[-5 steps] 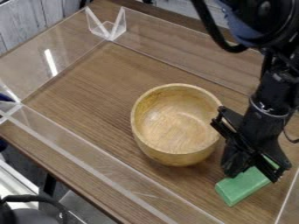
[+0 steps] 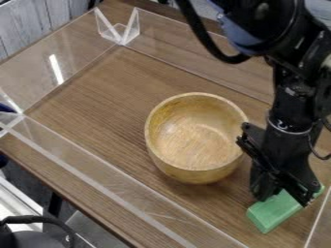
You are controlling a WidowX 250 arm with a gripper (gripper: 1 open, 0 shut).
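My black gripper points down at the right, just beside the wooden bowl, over a green block on the wooden table. The block lies at the lower right, partly hidden by the fingers, which are shut; whether any of it is between them is hard to tell. The round wooden bowl sits in the middle of the table, empty.
Clear acrylic pieces stand at the back left, and transparent strips run along the table's edges. The left and back parts of the wooden table are clear. Black cables lie at the lower left.
The gripper has shifted slightly, and the green block sits a little differently beneath it, slightly to the right of where it was a second ago. The bowl has not visibly moved.
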